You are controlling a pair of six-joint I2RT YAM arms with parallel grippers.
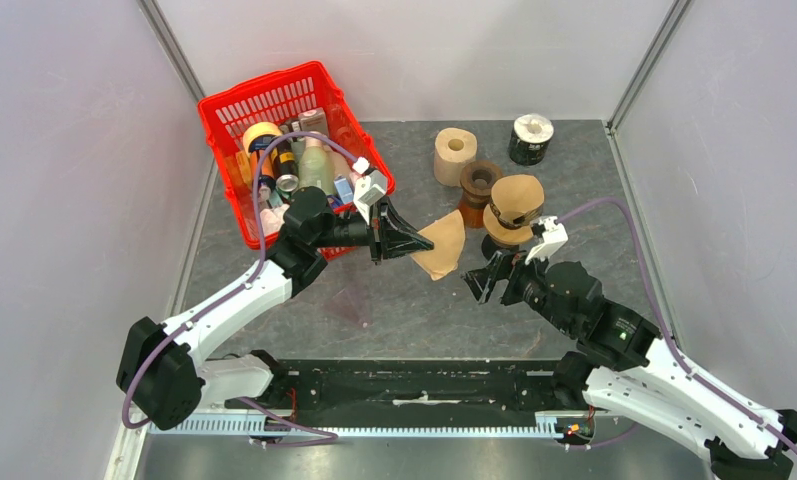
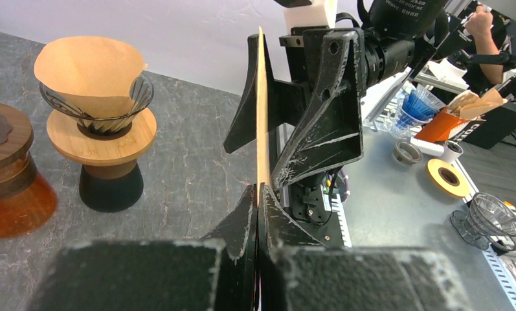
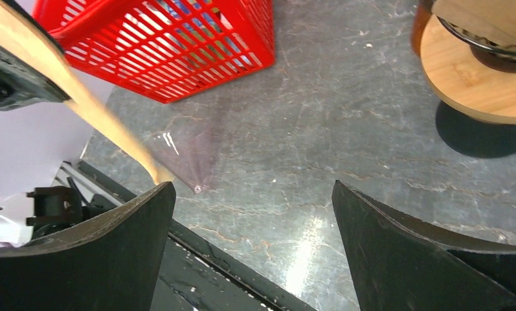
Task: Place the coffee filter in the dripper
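Note:
A tan paper coffee filter (image 1: 442,247) hangs above the table, its edge pinched in my left gripper (image 1: 430,246). The left wrist view shows that filter (image 2: 262,110) edge-on, rising from the shut fingertips. My right gripper (image 1: 482,283) stands open to the right of the filter, apart from it in the top view, with nothing between its fingers. The wire dripper (image 2: 142,96) sits on a wooden-collared stand with a black base (image 2: 111,189). Another tan filter (image 2: 90,68) is in the dripper, its upper part standing above the rim.
A red basket (image 1: 217,170) full of goods stands at the back left. Near the dripper are a brown wood-topped jar (image 1: 477,190), a paper roll (image 1: 455,155) and a black-and-white canister (image 1: 530,138). A clear plastic piece (image 1: 350,306) lies on the open front table.

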